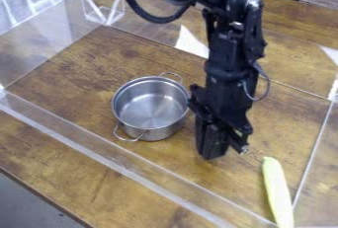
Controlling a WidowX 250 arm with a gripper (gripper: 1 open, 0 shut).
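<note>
My black gripper [211, 143] is low over the wooden table, just right of a steel pot [150, 106] with two wire handles. Its fingers point down and look shut, with nothing visible between them, though the tips are dark and hard to separate. A long pale yellow-green object [278, 190], like a corn cob or similar vegetable, lies on the table at the lower right, apart from the gripper.
Clear plastic walls edge the wooden table [79, 143]. The table is bare to the left of the pot. A white railing stands at the back left.
</note>
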